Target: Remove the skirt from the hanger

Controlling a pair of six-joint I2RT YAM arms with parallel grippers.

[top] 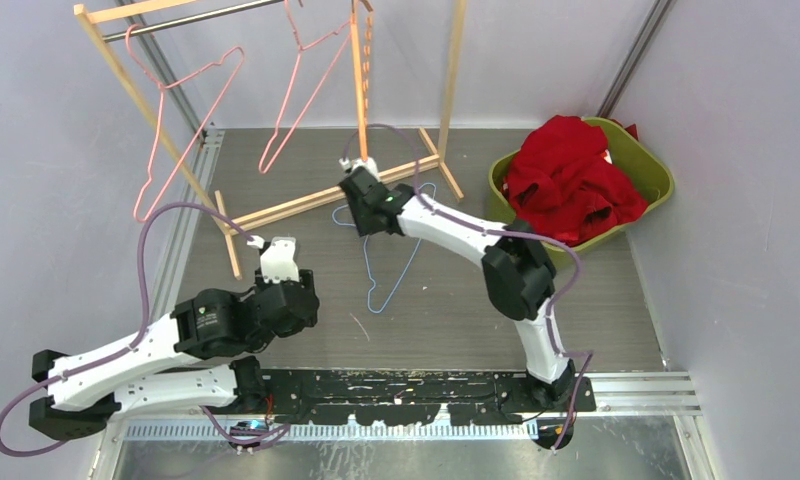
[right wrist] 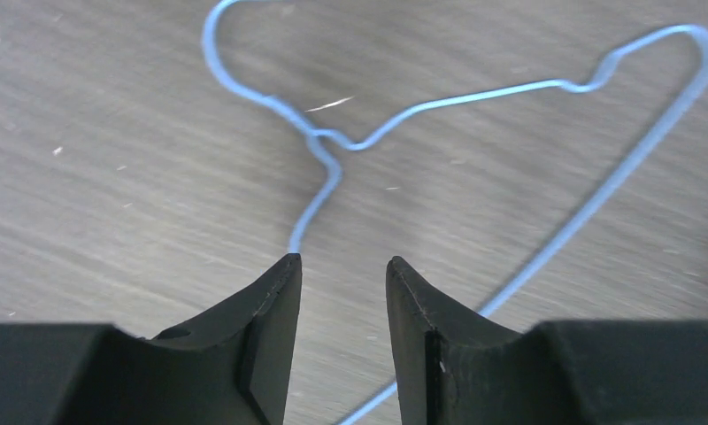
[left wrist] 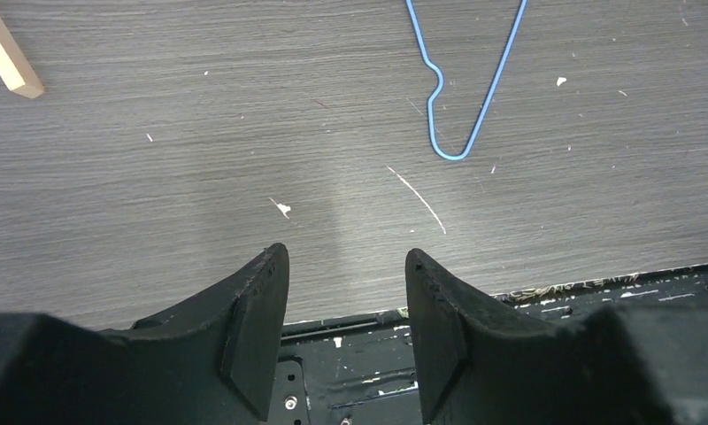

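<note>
A blue wire hanger (top: 396, 275) lies bare on the grey floor; no garment is on it. My right gripper (top: 361, 215) hangs over the hanger's hook end, open with nothing between its fingers; in the blurred right wrist view the hanger (right wrist: 620, 173) lies beneath it. My left gripper is open and empty at the front left, above bare floor, with the hanger (left wrist: 501, 66) ahead of it. Red cloth (top: 566, 175) is heaped in a green basket (top: 651, 160) on the right; whether it is a skirt cannot be told.
A wooden rack (top: 121, 70) stands at the back left, with pink hangers (top: 211, 100) hanging from it and wooden feet on the floor. The front right floor is free apart from the right arm.
</note>
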